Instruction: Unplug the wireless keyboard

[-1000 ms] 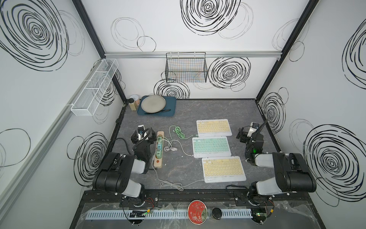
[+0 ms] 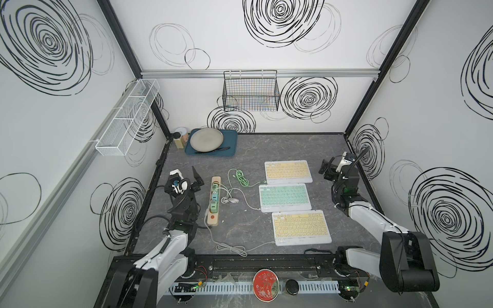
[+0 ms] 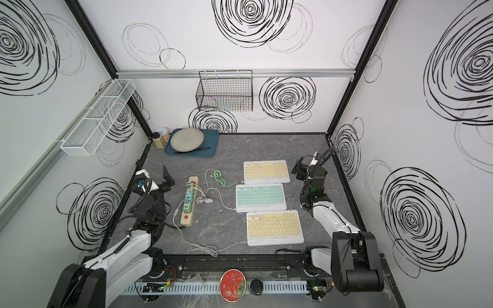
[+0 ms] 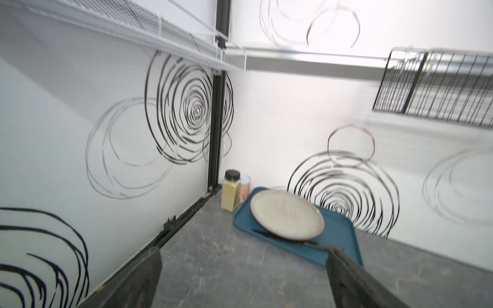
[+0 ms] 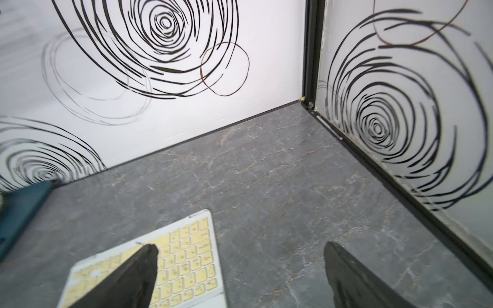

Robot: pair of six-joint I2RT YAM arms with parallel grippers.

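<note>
Three keyboards lie in a column right of the table's middle: a yellow-keyed one (image 2: 288, 172) at the back, a green-keyed one (image 2: 284, 197) between, and another yellow-keyed one (image 2: 301, 227) in front. Cables run from their left sides to a power strip (image 2: 214, 201) with green plugs. A green cable coil (image 2: 240, 178), a white bundle (image 2: 230, 199) and a front white cable (image 2: 232, 249) lie loose. My left gripper is open and empty, left of the strip. My right gripper also stands open, right of the keyboards, nothing between its fingers.
A blue tray (image 2: 232, 141) bearing a grey plate (image 2: 206, 139) sits at the back left beside a jar (image 2: 178, 140). Wire baskets hang on the back wall (image 2: 251, 95) and left wall. The back right of the table is free.
The left arm has reached forward and turned, its gripper shifting left and away from the strip. The right arm has also stretched slightly, its gripper moving a little toward the back.
</note>
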